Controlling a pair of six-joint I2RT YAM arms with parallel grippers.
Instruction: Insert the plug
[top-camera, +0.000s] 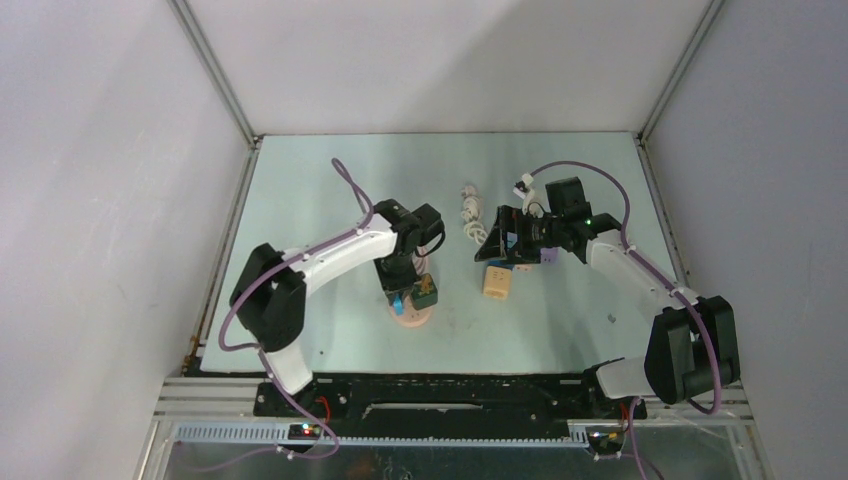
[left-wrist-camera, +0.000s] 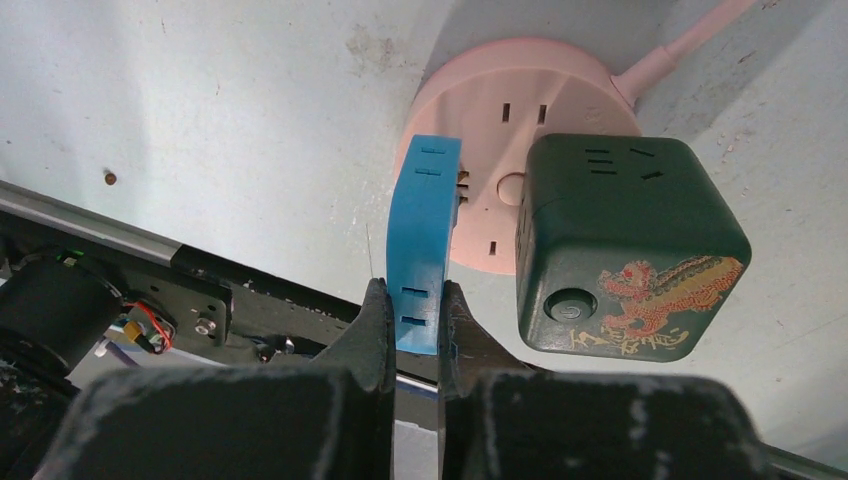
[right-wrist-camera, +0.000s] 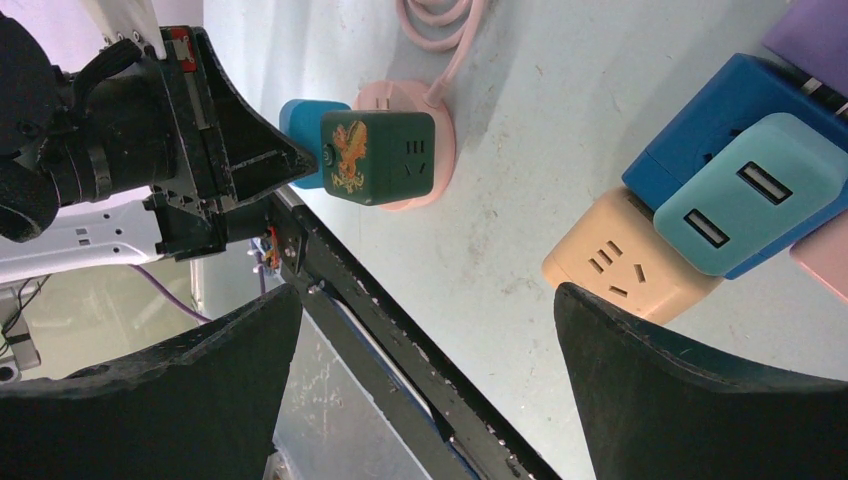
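Observation:
My left gripper is shut on a slim blue plug (left-wrist-camera: 423, 220), held at the pink round power strip (left-wrist-camera: 485, 100). The plug covers part of the strip's left side; whether its prongs sit in the sockets cannot be told. A dark green cube plug (left-wrist-camera: 625, 250) with a gold dragon sits on the strip's right side, close beside the blue one. My right gripper (top-camera: 495, 235) stands open over the group of adapters right of centre, its fingers wide apart in the right wrist view.
A peach plug (right-wrist-camera: 625, 255), a teal plug (right-wrist-camera: 750, 195), a dark blue block (right-wrist-camera: 690, 125), a purple block (right-wrist-camera: 810, 35) and a pink one lie at the right. A coiled white cord (top-camera: 472, 210) lies behind. The table (top-camera: 300, 180) is clear at the back left.

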